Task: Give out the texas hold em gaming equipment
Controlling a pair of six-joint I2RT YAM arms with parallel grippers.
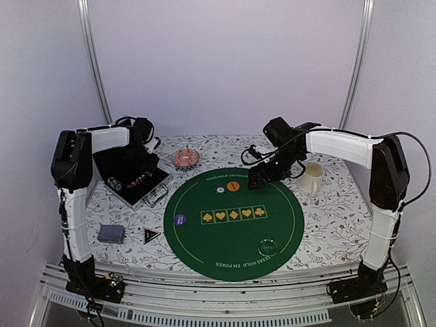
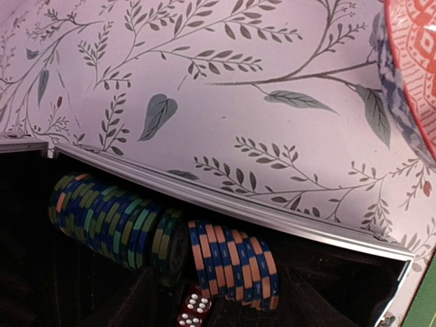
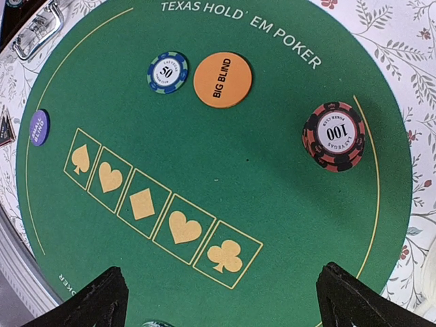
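In the left wrist view, a row of green-and-blue chips (image 2: pixel 102 216) and a shorter leaning row of orange-and-blue chips (image 2: pixel 231 262) lie in the black case (image 2: pixel 327 272). Red dice (image 2: pixel 194 306) sit below them. My left gripper is over the case, its dark fingers apart and hard to make out, with nothing visibly held. On the green mat (image 3: pixel 272 225) are a red-and-black 100 chip (image 3: pixel 334 136), a blue 50 chip (image 3: pixel 167 72), an orange big blind disc (image 3: pixel 223 80) and a purple small blind disc (image 3: pixel 39 127). Above the mat, my right gripper is open and empty.
A red patterned bowl (image 1: pixel 185 159) stands right of the case. The cream mug (image 1: pixel 311 179) is near the right arm. Toward the front left lie a grey box (image 1: pixel 111 234) and a black triangle (image 1: pixel 150 235). A clear round piece (image 1: pixel 268 247) rests on the mat's front.
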